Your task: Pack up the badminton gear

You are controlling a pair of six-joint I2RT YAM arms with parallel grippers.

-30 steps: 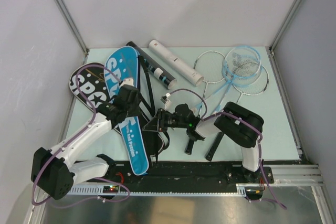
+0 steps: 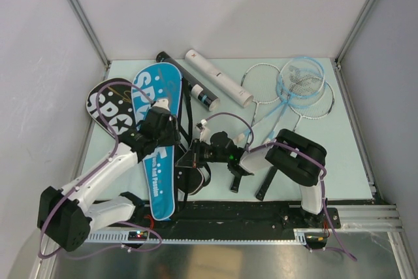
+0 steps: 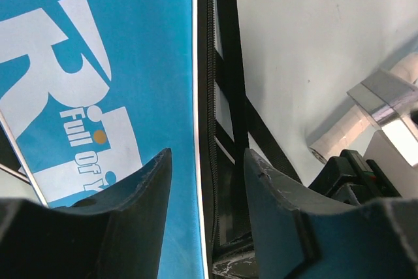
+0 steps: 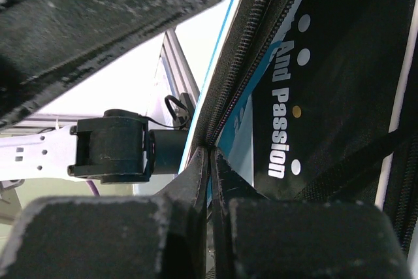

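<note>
The blue racket bag (image 2: 163, 181) with white lettering lies lengthwise on the left of the table, its black side (image 4: 326, 96) showing in the right wrist view. Over its right edge my left gripper stands open, with the edge and black zipper band (image 3: 206, 96) running below the gap between its fingers. From the right, my right gripper reaches that edge, shut with the zipper's edge (image 4: 225, 109) pinched at its tips. To the right lie the rackets (image 2: 302, 86), handles toward the front, partly hidden by my right arm.
A black patterned bag (image 2: 114, 106) lies under the blue one at the left. Behind are a black tube (image 2: 202, 93) and a white tube (image 2: 219, 78). Black straps (image 2: 189, 109) trail along the blue bag's right side. The table's right front is clear.
The blue bag has turned: its front end has moved left and its back end right. My right gripper has shifted slightly left. The left gripper has moved only a little.
</note>
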